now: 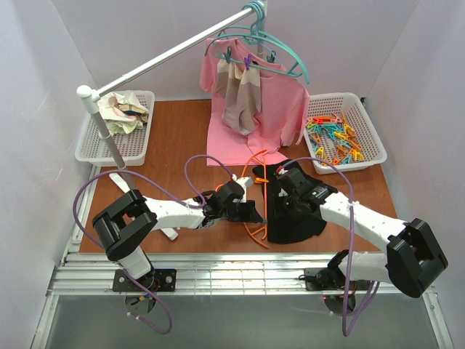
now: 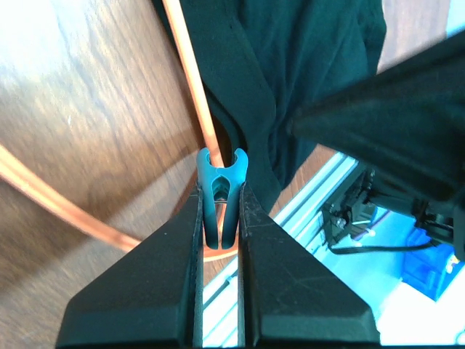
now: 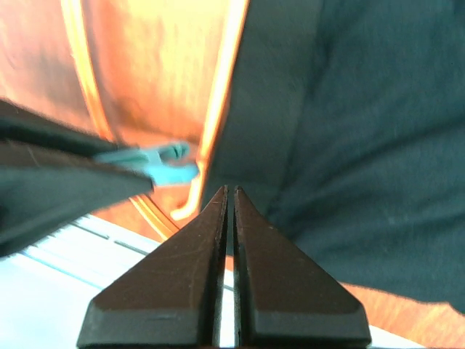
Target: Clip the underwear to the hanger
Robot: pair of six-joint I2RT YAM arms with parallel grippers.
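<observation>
An orange hanger [image 1: 256,236] lies on the table against the black underwear [image 1: 298,229]. In the left wrist view my left gripper is shut on a blue clip [image 2: 225,171] at the hanger's bar [image 2: 190,65], beside the underwear's dark band [image 2: 247,116]. In the right wrist view my right gripper is shut, over the underwear [image 3: 363,160] just right of the bar [image 3: 218,87]; nothing shows between its fingers.
A rack with teal hangers [image 1: 290,58] holds a pink shirt [image 1: 218,145] and beige cloth. A basket of clips [image 1: 374,149] stands at back right, a basket of cloth [image 1: 89,149] at back left. The pole stands at left.
</observation>
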